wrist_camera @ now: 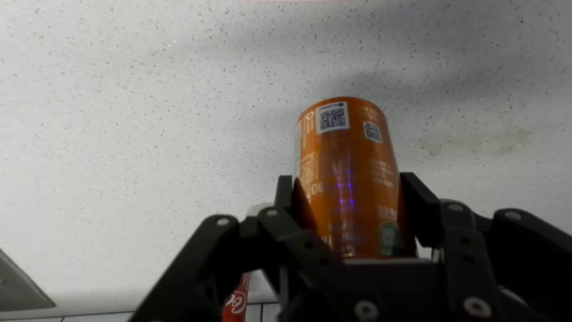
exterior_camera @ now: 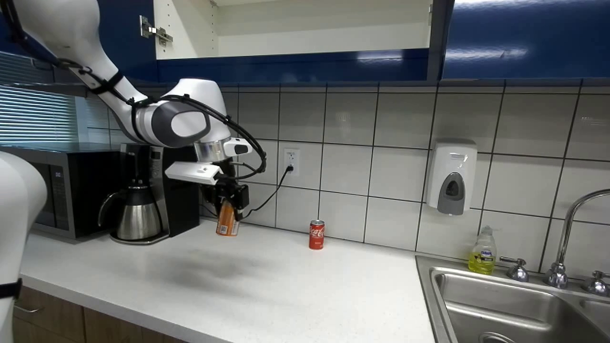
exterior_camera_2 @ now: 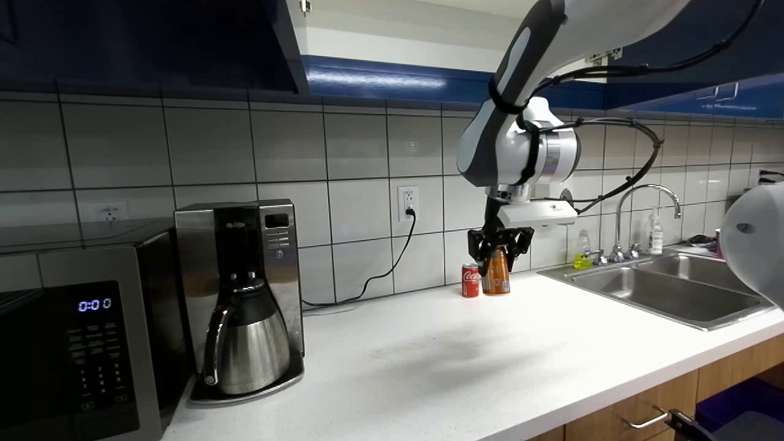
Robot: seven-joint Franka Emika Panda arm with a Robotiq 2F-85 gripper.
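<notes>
My gripper (exterior_camera: 227, 206) is shut on an orange can (exterior_camera: 227, 224), which hangs down from the fingers, slightly tilted, above the white counter. In the wrist view the orange can (wrist_camera: 348, 177) fills the space between the two dark fingers, its printed label and code square showing; its upper end is hidden by the gripper. A red Coca-Cola can (exterior_camera: 317, 235) stands upright on the counter near the tiled wall, to the right of the held can in exterior view 1. Only a sliver of that red can (wrist_camera: 236, 301) shows at the bottom of the wrist view.
The coffee maker (exterior_camera_2: 253, 294) and microwave (exterior_camera_2: 81, 338) occupy the counter's left end. A sink (exterior_camera: 509, 303), soap bottle (exterior_camera: 483, 251) and faucet lie to the right. Overhead is an open cabinet (exterior_camera: 320, 28). The middle of the counter (exterior_camera: 274, 286) is bare.
</notes>
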